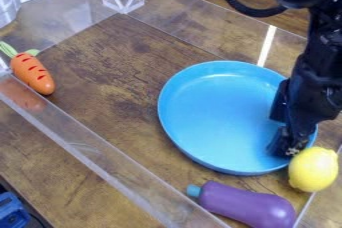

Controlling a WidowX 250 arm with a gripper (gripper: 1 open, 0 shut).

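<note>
My black gripper (286, 132) reaches down at the right, its fingers at the right rim of a blue plate (218, 114), just above a yellow lemon (313, 169). The gripper is dark and seen from the side; nothing shows clearly between its fingers.
A toy carrot (32, 73) lies at the far left by a clear plastic wall (100, 156). A purple eggplant (245, 205) lies at the front, below the plate. Bare wooden table (114, 72) stretches left of the plate.
</note>
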